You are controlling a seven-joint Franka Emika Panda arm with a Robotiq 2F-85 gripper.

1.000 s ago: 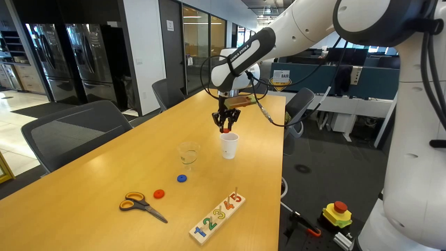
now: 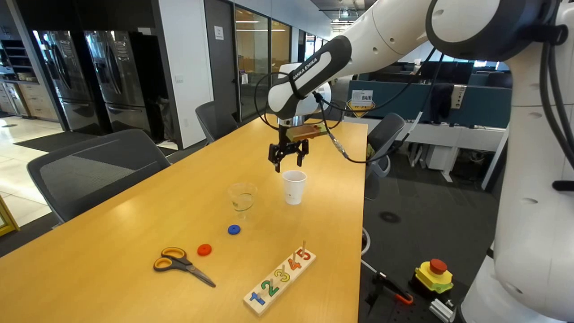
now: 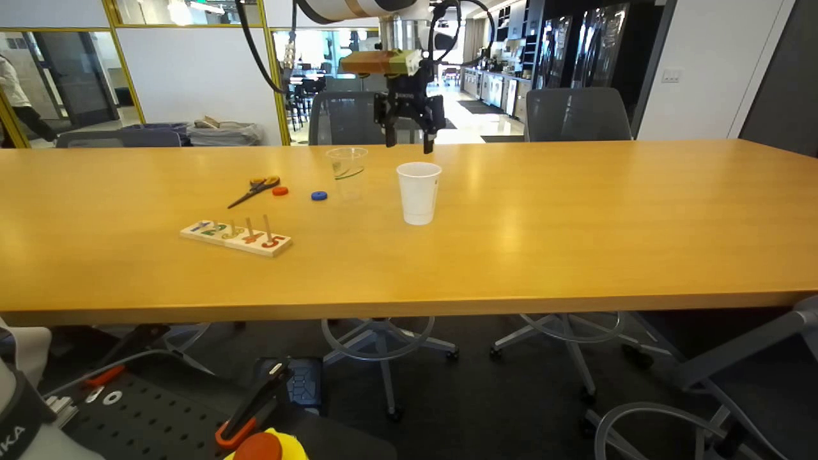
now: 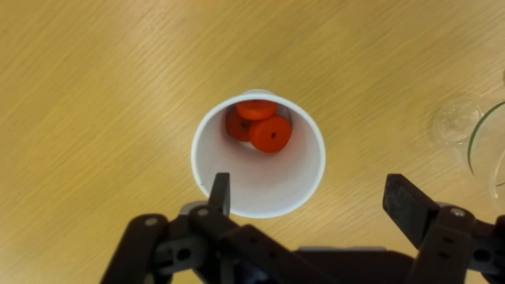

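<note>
My gripper stands open over the white cup (image 2: 294,187), with nothing between its fingers. In the wrist view one finger (image 4: 220,191) overlaps the cup's near rim, and the other is off to the right over bare table. Several red discs (image 4: 271,134) lie together at the bottom of the cup, which is upright. Another red disc (image 2: 204,249) rests on the table near the scissors, and a blue disc (image 2: 234,229) lies closer to the clear cup (image 2: 242,197).
Orange-handled scissors (image 2: 183,264) and a wooden number board (image 2: 280,281) with upright pegs are toward the arm's side of the table. The clear cup is close beside the white one. In exterior view 2, the table (image 3: 613,222) right of the white cup is bare.
A second ago the gripper was shut on a red disc just above the white cup. Now its fingers are apart, the disc is gone from them, and the gripper has shifted slightly.
</note>
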